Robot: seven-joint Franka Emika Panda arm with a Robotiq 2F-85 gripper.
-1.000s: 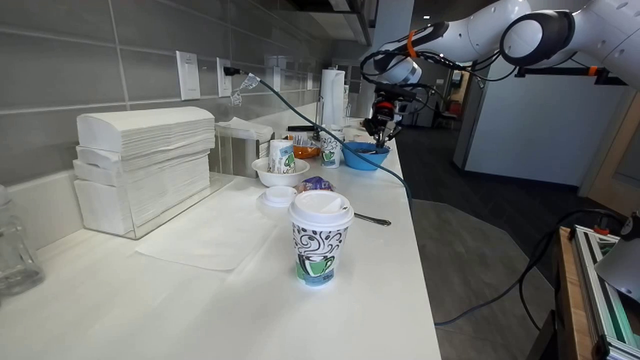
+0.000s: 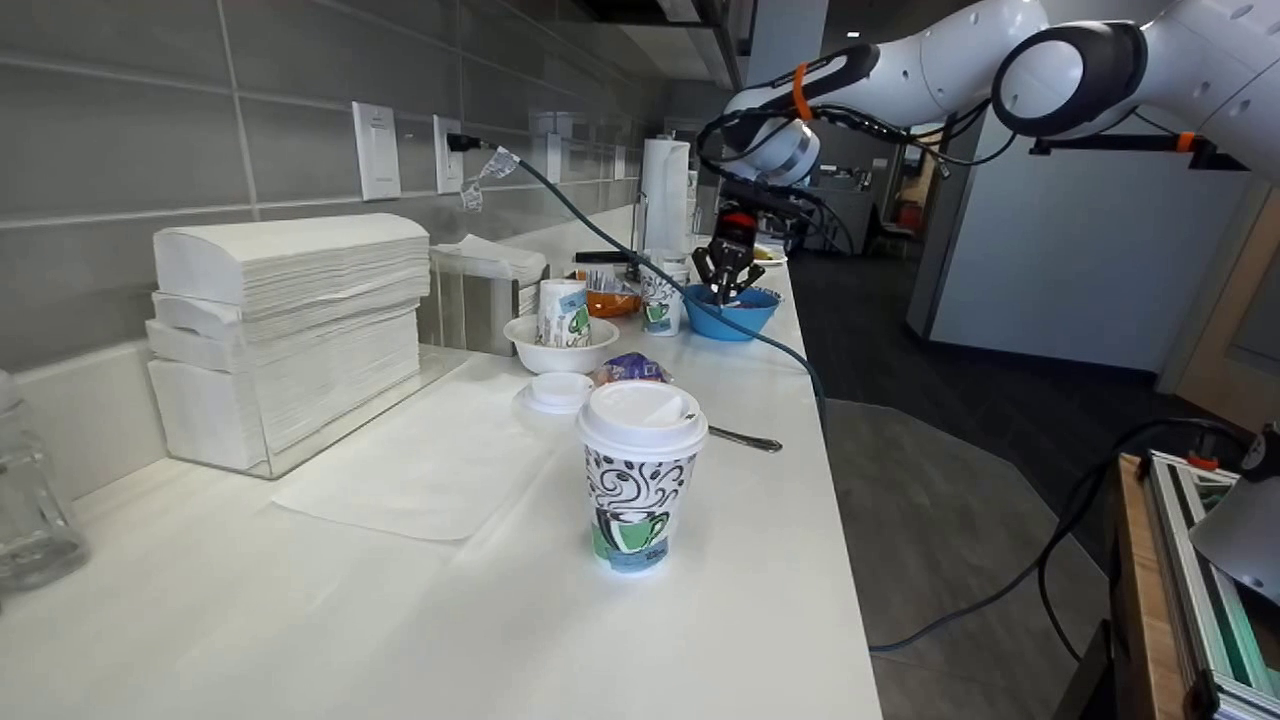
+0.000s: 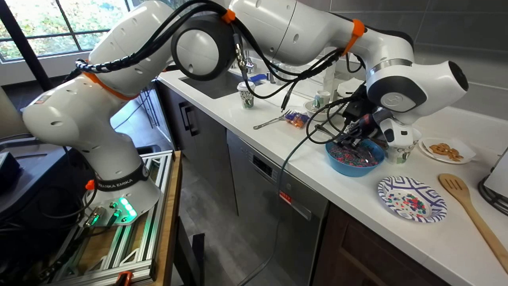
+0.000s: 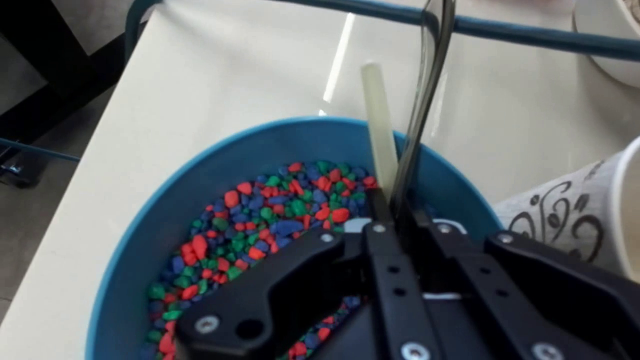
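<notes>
My gripper is shut on a shiny metal utensil, whose handle [image 4: 427,90] slants up and away in the wrist view. Its lower end is hidden by my fingers, so I cannot tell whether it is a spoon. Below lies a blue bowl [image 4: 198,157] holding red, green and blue pebbles [image 4: 264,210]. In exterior view 2 my gripper [image 3: 351,139] is low over the bowl's back left part. A pale strip [image 4: 379,120] stands beside the handle. Nearer the front, a patterned paper plate [image 3: 386,186] has some of the same pebbles on it.
Close beside the bowl stands a paper cup [image 4: 555,210]. A blue-green cable [image 4: 528,37] crosses the counter to the left of the bowl in exterior view 2. A wooden slotted spatula [image 3: 471,209] lies past the plate, with a plate of snacks [image 3: 469,156] behind. A lidded cup [image 2: 644,480] stands farther along.
In exterior view 1 my gripper has shifted left, toward the wall, from the bowl's right side to nearer its middle. The bowl and the cups have stayed put.
</notes>
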